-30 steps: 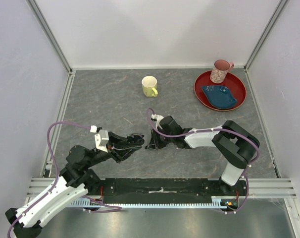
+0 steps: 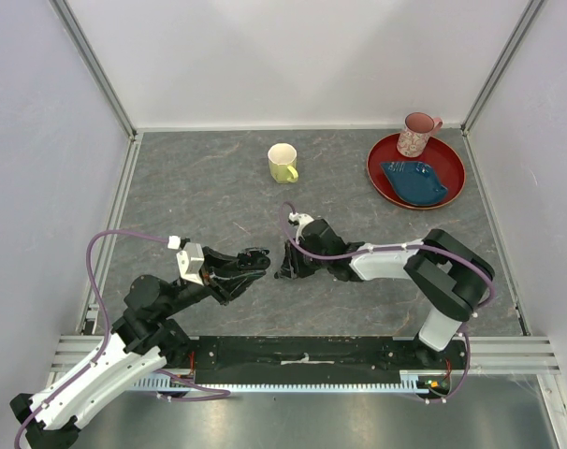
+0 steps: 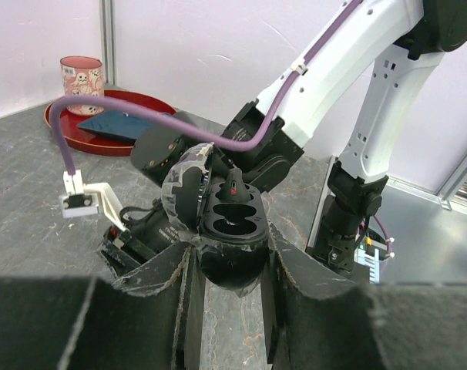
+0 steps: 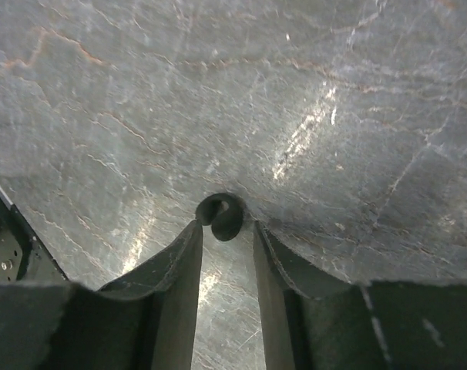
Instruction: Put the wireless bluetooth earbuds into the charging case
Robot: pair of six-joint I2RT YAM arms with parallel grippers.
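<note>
The open black charging case (image 3: 232,231), with an empty earbud well showing, is upright in my left gripper, which is shut on it; in the top view it is left of centre (image 2: 255,259). A single black earbud (image 4: 226,220) lies on the grey table, just in front of my right gripper, which is open with nothing clearly held between its fingertips.
A yellow mug (image 2: 283,159) stands at the back middle. At the back right, a red plate (image 2: 386,192) holds a pink mug (image 2: 414,138) and a blue dish (image 2: 414,184). The table between has free room.
My right arm is close to where it was a second ago. The left arm looks unchanged.
</note>
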